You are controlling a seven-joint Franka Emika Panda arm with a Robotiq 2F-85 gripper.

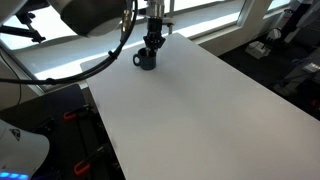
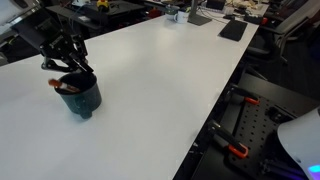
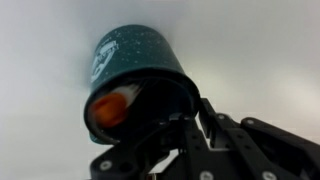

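Note:
A dark teal speckled mug is at the far left end of the white table in exterior view 2, its handle facing the camera. In exterior view 1 the mug appears near the far end. An orange and white object lies inside the mug in the wrist view. My gripper is shut on the mug's rim at the right of its opening. From exterior view 1, the gripper comes down over the mug from above. Whether the mug's base touches the table is unclear.
The white table is clear along its length. In exterior view 2, small containers and a dark flat item sit at the back. Black frame parts border the near right side.

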